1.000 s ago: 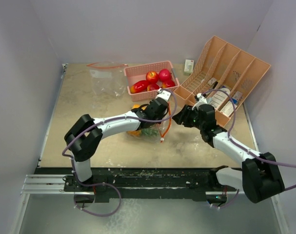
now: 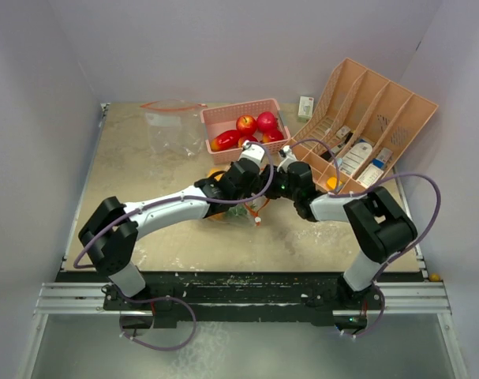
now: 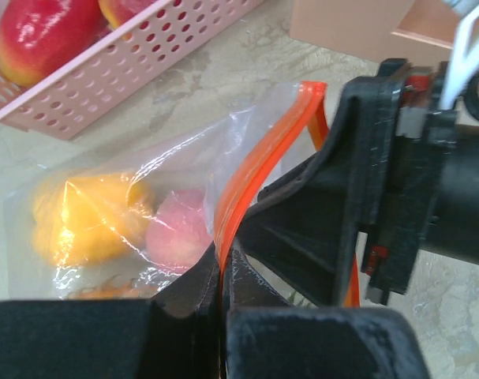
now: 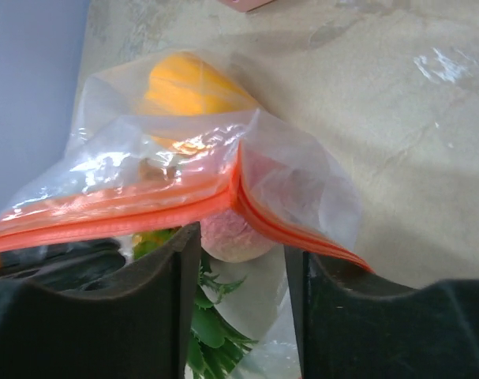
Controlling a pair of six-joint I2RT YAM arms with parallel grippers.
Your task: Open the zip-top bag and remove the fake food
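The clear zip bag [image 3: 105, 181] with orange seal [image 4: 129, 209] holds yellow food [image 3: 89, 217], a pink round piece [image 3: 178, 229] and green leafy food [image 4: 211, 328]. My left gripper is shut, with the orange seal edge running down to its fingertips. My right gripper is part open at the bag's mouth, its fingertips just below the pink piece and the seal; in the left wrist view it reaches in behind the seal from the right.
A pink basket [image 2: 215, 118] with red fruit stands behind the bag. A peach plastic divided organiser [image 2: 389, 118] is at back right. An empty bag [image 2: 172, 126] lies back left. The front table is clear.
My right gripper has moved left into the bag's mouth. My left gripper has shifted slightly left and toward the front with the seal edge.
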